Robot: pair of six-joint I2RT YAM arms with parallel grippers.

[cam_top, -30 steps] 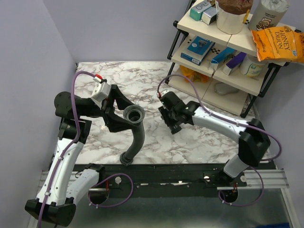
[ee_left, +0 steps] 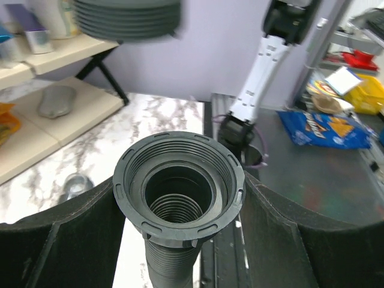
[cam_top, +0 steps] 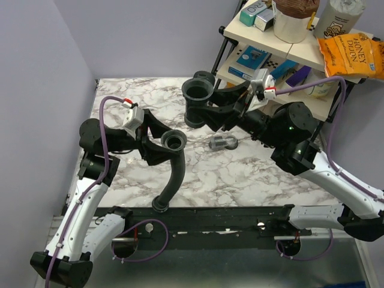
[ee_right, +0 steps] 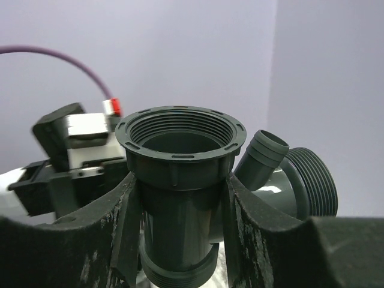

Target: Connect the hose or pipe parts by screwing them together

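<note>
A grey corrugated hose (cam_top: pixel 176 180) stands from the marble counter with its threaded collar (ee_left: pixel 179 234) at the top, held in my left gripper (cam_top: pixel 157 141). Higher and to the right, my right gripper (cam_top: pixel 216 106) is shut on a dark grey pipe fitting (cam_top: pixel 197 89), which shows in the right wrist view as an upright socket (ee_right: pixel 183 216) with a threaded rim and a side branch (ee_right: pixel 282 192). The fitting is above and apart from the hose collar.
A shelf unit (cam_top: pixel 294 53) with boxes, bags and tubs fills the back right. A clear plastic piece (cam_top: pixel 223 142) lies on the marble counter (cam_top: pixel 126 96), which is otherwise mostly bare. Walls stand left and behind.
My right gripper has risen from low over the counter with the fitting and moved left toward the hose top. The left gripper and hose top have shifted slightly right.
</note>
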